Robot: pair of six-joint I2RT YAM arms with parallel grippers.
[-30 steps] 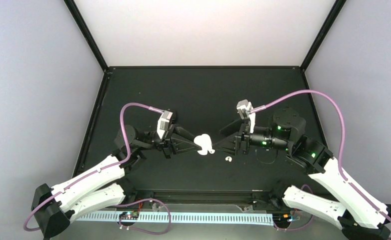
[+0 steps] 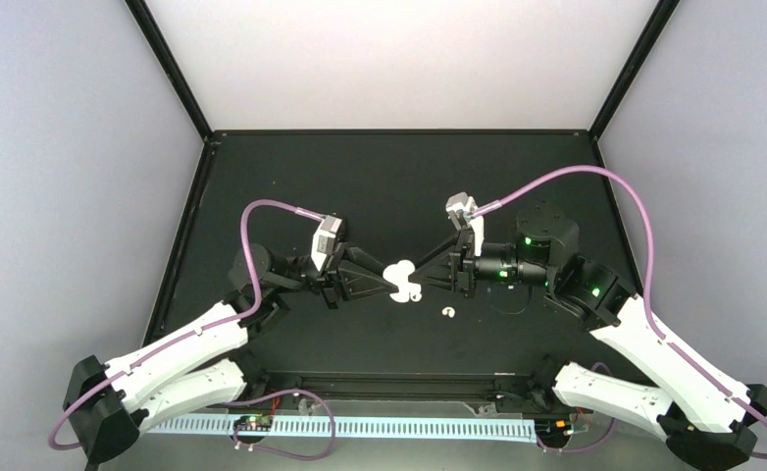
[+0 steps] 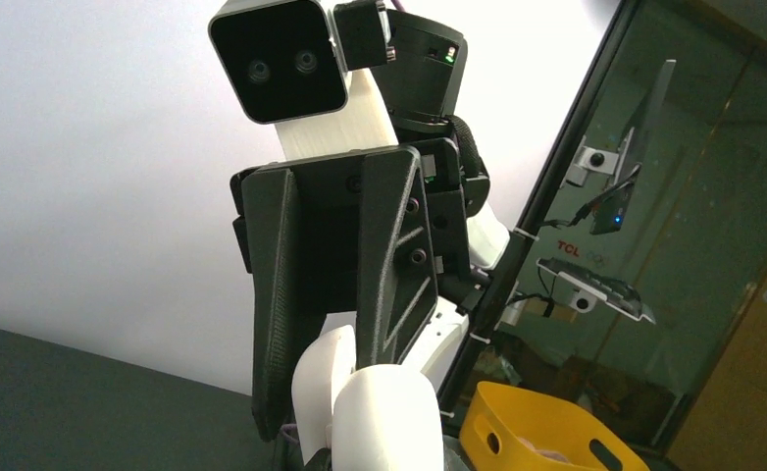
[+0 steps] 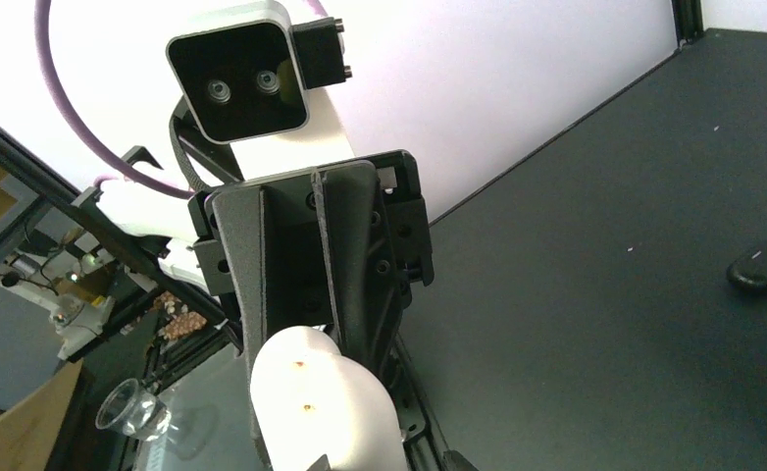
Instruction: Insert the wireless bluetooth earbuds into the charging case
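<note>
The white charging case [image 2: 397, 275] is held in mid-air at the centre of the top view, with my left gripper [image 2: 387, 279] shut on it. My right gripper [image 2: 417, 273] reaches to the case's right side; in the top view its fingers are around the case's right part, and how far they are closed is unclear. In both wrist views the white case [image 3: 384, 422] fills the lower middle, in front of the other gripper, hiding fingertips. Two small white earbuds [image 2: 448, 312] lie on the black mat below and right of the case.
The black mat [image 2: 399, 177] is otherwise clear around both arms, bounded by frame rails and white walls. A dark object [image 4: 762, 265] lies on the mat at the right of the right wrist view. A yellow basket [image 3: 536, 432] stands outside the workspace.
Over the last second my right gripper has moved left onto the case's right side. My left arm and the case have shifted very slightly.
</note>
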